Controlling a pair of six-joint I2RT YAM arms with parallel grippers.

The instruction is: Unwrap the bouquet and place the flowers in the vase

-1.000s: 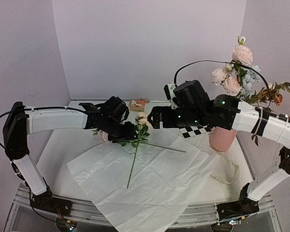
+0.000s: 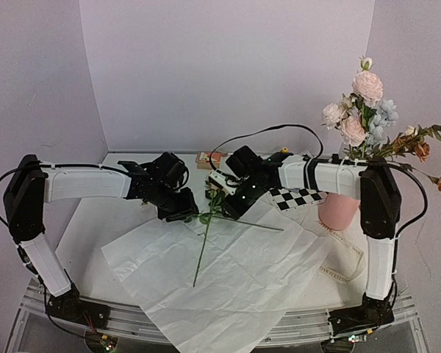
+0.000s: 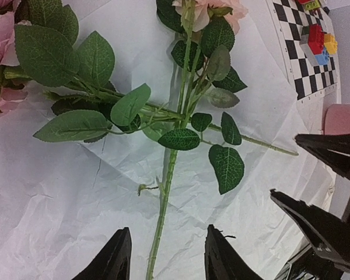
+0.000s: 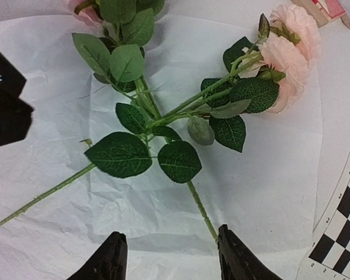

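Observation:
Two long-stemmed flowers lie crossed on the white paper (image 2: pixel 228 250). One has a peach bloom (image 4: pixel 291 64) and a green stem (image 2: pixel 202 254) running toward the front. The other has a pink bloom (image 3: pixel 1 35) and a stem (image 3: pixel 268 144) pointing right. Left of the crossing, my left gripper (image 2: pixel 185 216) stands open above the flowers; the front-pointing stem shows in the gap between its fingers. My right gripper is open over the crossing from the right, with nothing held. The pink vase (image 2: pixel 338 212) at right holds several flowers (image 2: pixel 367 110).
A checkered board (image 2: pixel 298 198) with coloured blocks (image 3: pixel 318 44) lies behind, left of the vase. A small box (image 2: pixel 206 159) sits at the back. A printed ribbon (image 2: pixel 345 272) lies in front of the vase. The paper's front part is clear.
My right arm has swung left and lowered from near the board to over the flowers, close to the left gripper. The left gripper has shifted slightly downward in the top view. The stems have stayed put.

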